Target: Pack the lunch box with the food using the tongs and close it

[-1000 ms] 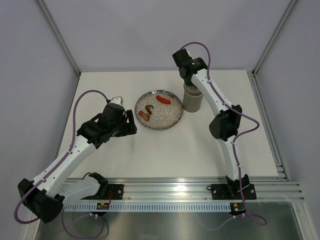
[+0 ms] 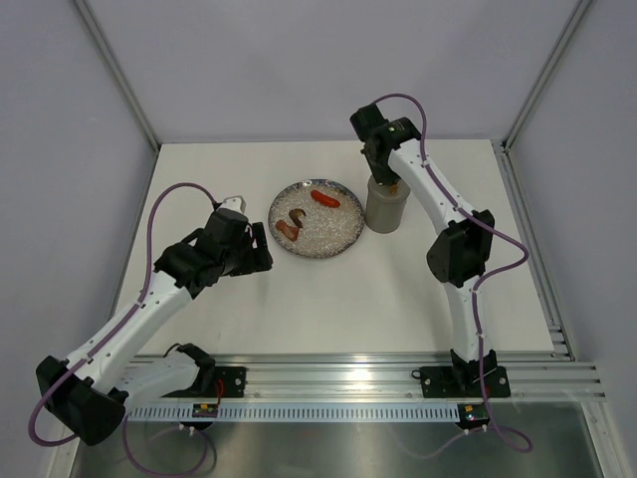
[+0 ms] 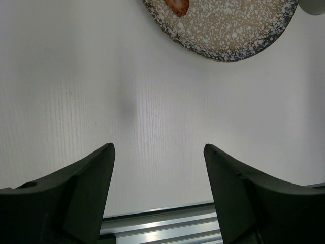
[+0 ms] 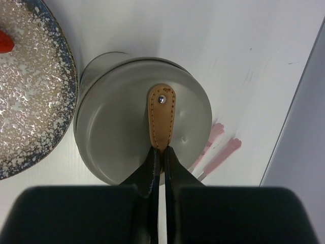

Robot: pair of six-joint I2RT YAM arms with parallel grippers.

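Observation:
A grey cylindrical lunch box (image 2: 384, 214) stands right of the speckled plate (image 2: 328, 239). Seen from above, its lid (image 4: 111, 117) carries a tan leather strap (image 4: 161, 119), and my right gripper is shut on that strap. The plate holds an orange-red piece of food (image 2: 324, 199) and brown pieces (image 2: 288, 230). My left gripper (image 2: 255, 247) hangs open over the table just below and left of the plate, with nothing between its fingers; the plate's near part shows in the left wrist view.
Two pink-handled utensils (image 4: 227, 152) lie right of the lunch box. The white table (image 2: 368, 299) is clear at the front and left, with metal rails along its edges.
My right arm and the top of the lunch box under it have moved slightly toward the front and right. The left arm has barely moved.

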